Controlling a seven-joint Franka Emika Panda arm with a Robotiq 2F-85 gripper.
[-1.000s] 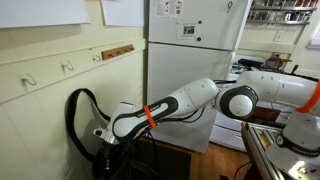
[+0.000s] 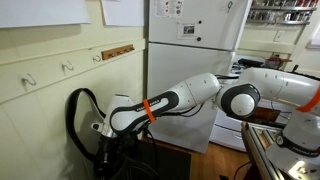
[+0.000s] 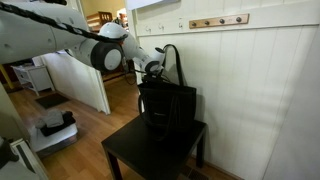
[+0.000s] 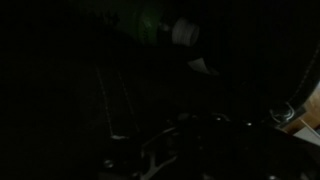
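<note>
A black tote bag (image 3: 167, 108) stands upright on the black table, its strap loop (image 2: 72, 120) rising beside the wall. My gripper (image 2: 104, 146) reaches down at the bag's mouth; its fingertips are hidden from both exterior views. The wrist view is nearly black and looks into dark fabric. Near its top edge is a dim green object (image 4: 140, 22) with a pale, cap-like end (image 4: 185, 32). The gripper is shut, and nothing can be made out between its fingers.
The black table (image 3: 140, 150) has bare top in front of the bag. A white wall with a wooden hook rail (image 3: 219, 20) stands close behind. A white refrigerator (image 2: 187, 70) is farther back, and wooden floor lies around the table.
The end of my arm has shifted slightly toward the left of exterior view 1 and tilted a little. The bag stays in about the same place.
</note>
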